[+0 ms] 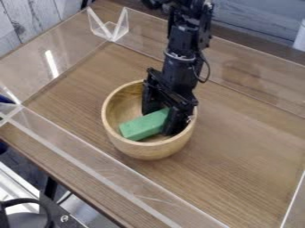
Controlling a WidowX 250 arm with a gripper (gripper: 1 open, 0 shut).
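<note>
A round wooden bowl (137, 146) sits on the wooden table, holding a green block (141, 128) lying at a slant. My black gripper (167, 113) reaches down from the upper middle into the bowl's right side, at the block's upper right end. Its dark fingers blend together, so whether they touch the block is unclear.
A small clear object (107, 27) stands at the back left. The table (238, 134) is bare to the right and left of the bowl. A black cable lies at the lower left corner.
</note>
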